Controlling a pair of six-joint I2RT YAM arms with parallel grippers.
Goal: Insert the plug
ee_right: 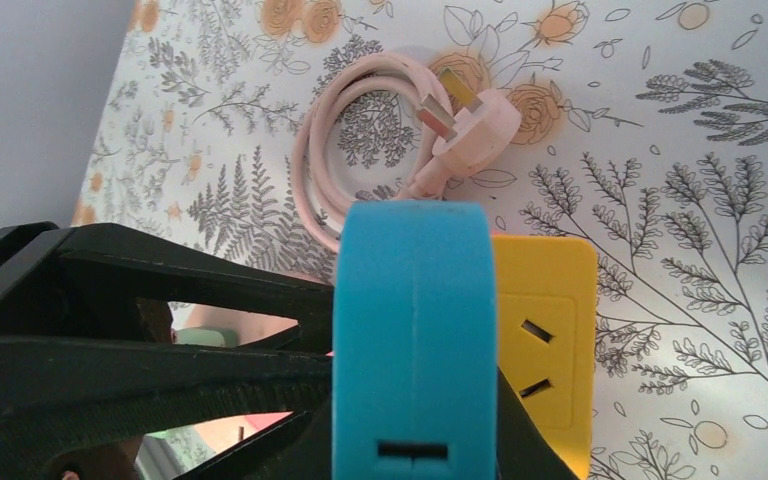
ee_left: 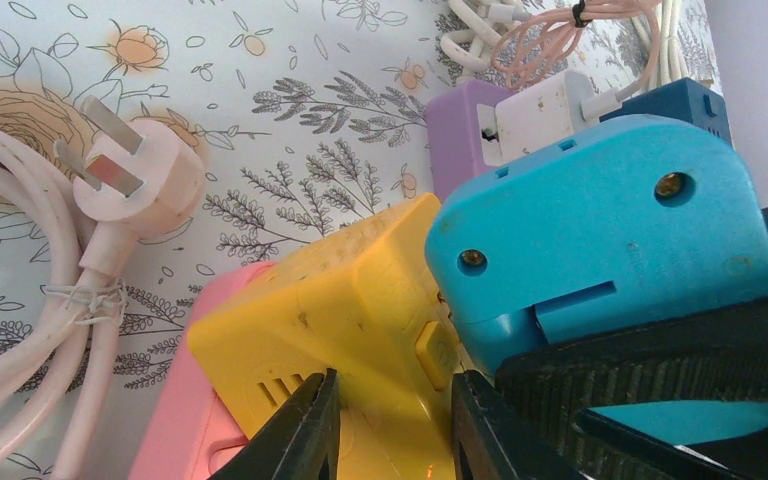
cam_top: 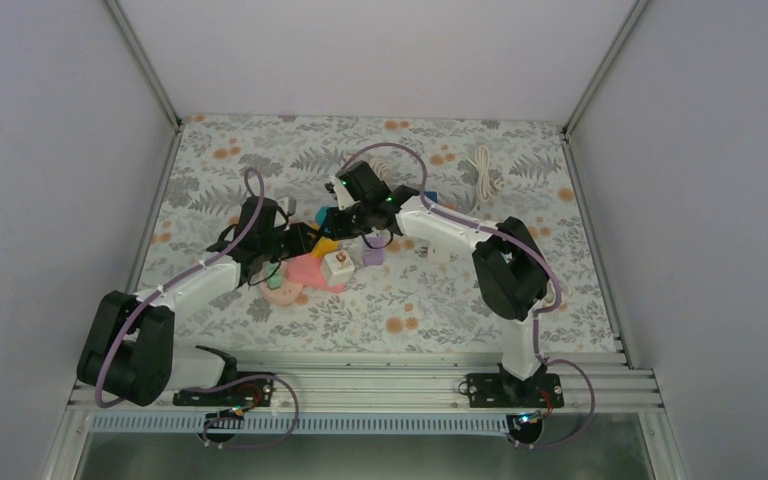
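Observation:
A yellow socket block [ee_left: 310, 330] stands tilted on a pink piece, with my left gripper shut on it; slots show on its face [ee_right: 545, 290]. Close beside it a blue block [ee_left: 600, 230] sits between the fingers of my right gripper [cam_top: 336, 222]; whether they grip it is unclear in these views. A pale pink plug [ee_left: 140, 180] with a coiled cord lies on the table behind the yellow block, prongs pointing up.
A purple block [ee_left: 460, 140], a white adapter, a dark blue block and coiled cables [cam_top: 485, 175] lie to the right. A white block [cam_top: 337, 266] sits in front. The back of the table is fairly clear.

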